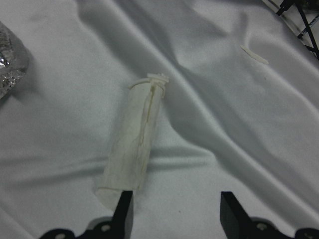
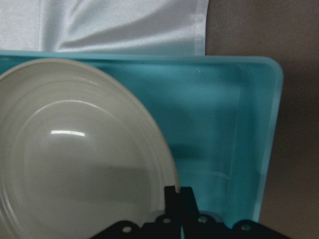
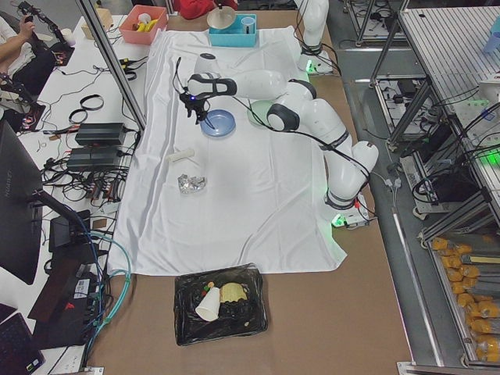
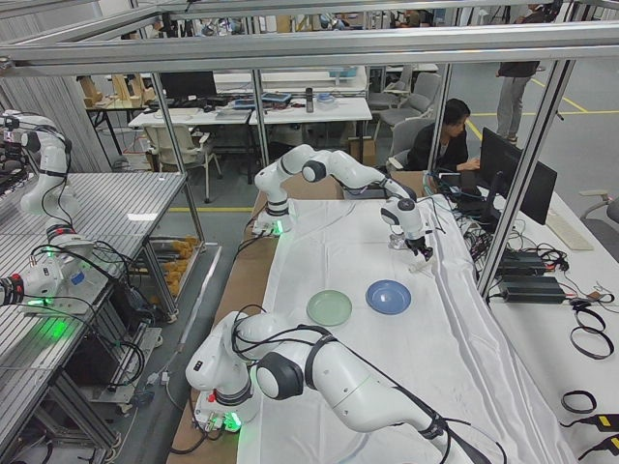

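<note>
My left gripper (image 3: 197, 113) (image 4: 420, 249) is open, empty, near a blue plate (image 3: 218, 123) (image 4: 388, 297). Below it in the left wrist view lies a crushed white paper cup (image 1: 127, 139), with crumpled foil (image 1: 10, 57) to its left. A green plate (image 4: 329, 307) (image 3: 258, 113) rests on the cloth. In the right wrist view, my right gripper is shut on the rim of a cream plate (image 2: 84, 159), which is over a turquoise bin (image 2: 209, 114) at the cloth's far edge.
A black-lined tray (image 3: 250, 320) with a cup and other items sits at the cloth's near end. A red bin (image 3: 156, 19) stands at the far left. Cables and monitors crowd the side table. The cloth's near half is mostly clear.
</note>
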